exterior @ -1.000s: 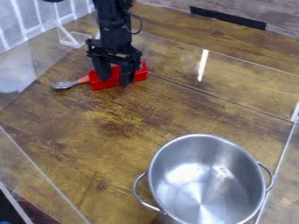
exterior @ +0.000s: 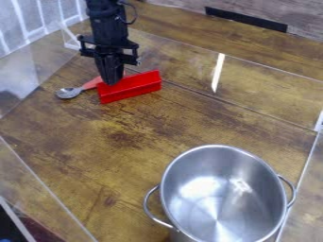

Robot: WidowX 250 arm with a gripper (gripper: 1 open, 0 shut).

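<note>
My black gripper (exterior: 110,70) hangs at the upper left, its tips just above the left end of a red block (exterior: 130,89). Whether it is open or shut is unclear. A spoon (exterior: 70,93) with a metal head and reddish handle lies left of the block, its handle running toward the block and under the gripper's area. A large steel pot (exterior: 222,197) with two handles stands at the lower right.
The wooden table (exterior: 151,132) is clear in the middle and at the right. Clear panels edge it on the left, and a white strip lies upright toward the back right.
The gripper has risen and moved toward the back left, uncovering more of the red block. The pot and spoon look unmoved.
</note>
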